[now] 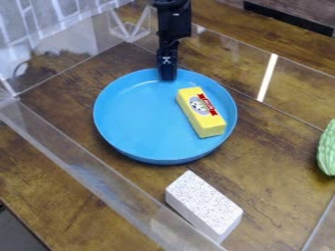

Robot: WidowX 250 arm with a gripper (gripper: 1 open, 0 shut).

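A yellow block with a red and white label [202, 113] lies on the right half of a blue plate [144, 127]. My black gripper [167, 69] hangs down at the back edge of the plate, above and left of the yellow block and apart from it. Its fingers are dark and small here, so their spacing is hard to make out. I see nothing held in it.
A white speckled block [203, 204] lies in front of the plate at the lower right. A green object [326, 147] is at the right edge. Clear panels border the dark wooden surface [66, 98]. The wood right of the plate is clear.
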